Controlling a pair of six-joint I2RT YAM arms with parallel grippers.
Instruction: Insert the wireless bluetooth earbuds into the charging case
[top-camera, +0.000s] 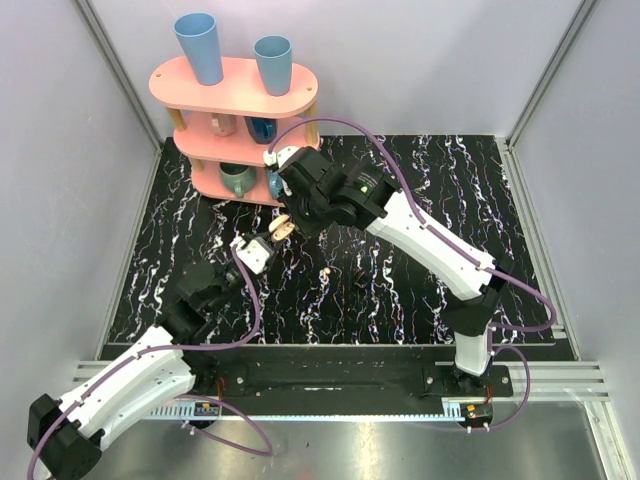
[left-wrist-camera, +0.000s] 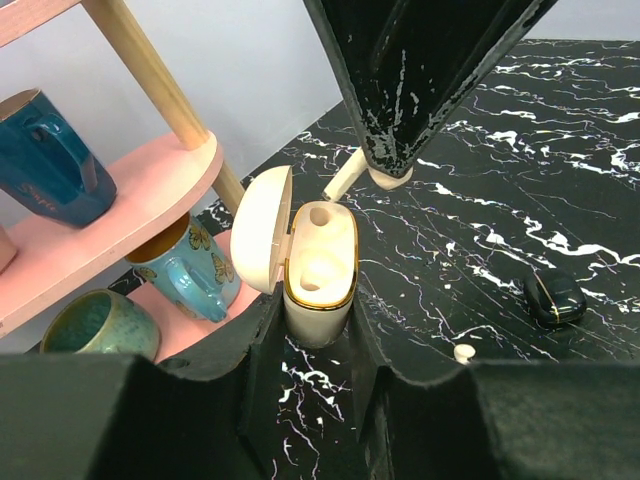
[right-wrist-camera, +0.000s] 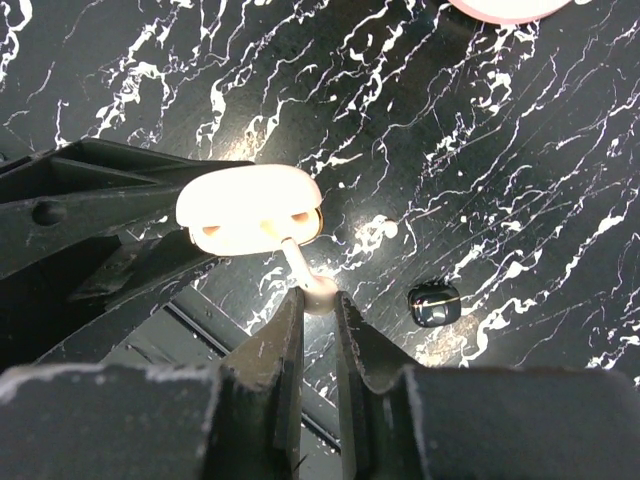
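My left gripper is shut on the open white charging case (left-wrist-camera: 322, 260), its lid tilted up and two slots visible. My right gripper is shut on a white earbud (right-wrist-camera: 318, 290), whose stem points at the case. In the left wrist view the earbud hangs just above and behind the case, under the dark right fingertips; in the right wrist view the stem overlaps the case's edge, and I cannot tell if they touch. A small white piece (left-wrist-camera: 463, 353), perhaps the other earbud, lies on the black marble surface.
A pink shelf (top-camera: 235, 80) with cups and mugs stands at the back left, close behind both grippers. A small black object (left-wrist-camera: 554, 297) lies on the marble to the right. The right part of the surface is otherwise clear.
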